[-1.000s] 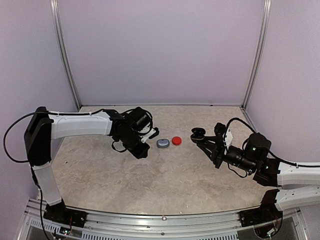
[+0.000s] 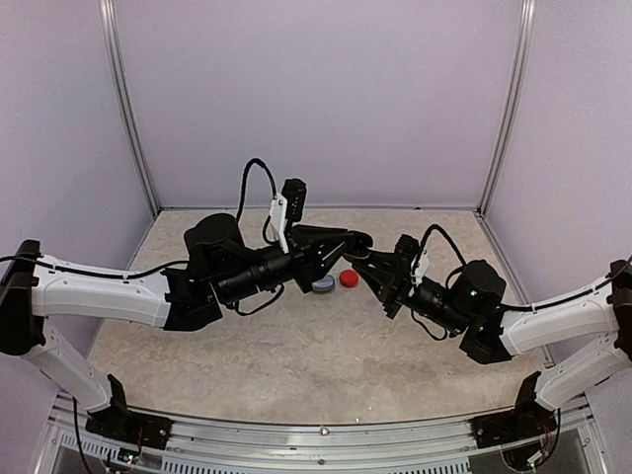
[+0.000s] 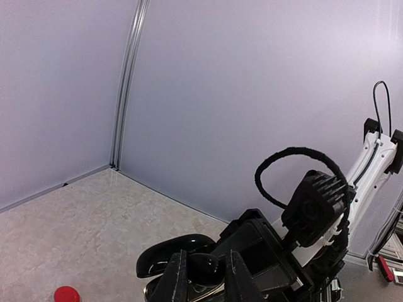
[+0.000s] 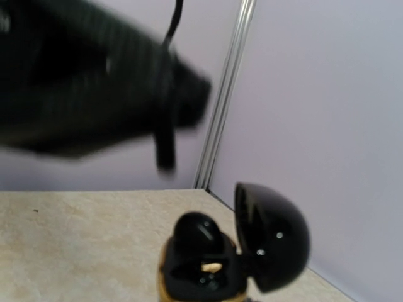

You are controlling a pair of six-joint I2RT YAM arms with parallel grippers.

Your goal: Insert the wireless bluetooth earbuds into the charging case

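My right gripper (image 2: 367, 265) is shut on the black charging case (image 4: 274, 239), whose lid stands open in the right wrist view, with a black rounded piece, apparently an earbud, in the cavity and gold trim round the base. My left gripper is raised beside the case, its fingertips in front of it in the left wrist view; it looks shut on a small black earbud (image 3: 203, 267), though black on black makes this hard to tell. In the right wrist view the left arm's dark body looms blurred above the case.
A red round object (image 2: 349, 278) and a grey oval object (image 2: 322, 285) lie on the worktop (image 2: 247, 365) behind the grippers. The front of the worktop is clear. Pale walls enclose the back and sides.
My left gripper has risen and moved right to meet the case. My right gripper, with the case in it, has moved left and up toward it.
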